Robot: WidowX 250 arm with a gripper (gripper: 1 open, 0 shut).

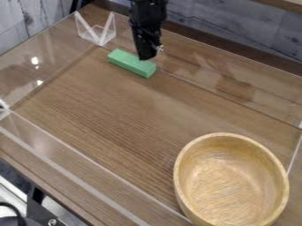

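A black robot gripper [148, 42] hangs at the top centre, above and just behind a flat green block [132, 63] lying on the wooden table [124, 132]. The gripper stands clear of the block's near part. Its fingers are small and dark, so whether they are open or shut cannot be made out.
A large round tan bowl [230, 181] sits at the front right. Clear plastic pieces stand at the back left and left edge. A grey backboard runs along the back right. The middle of the table is free.
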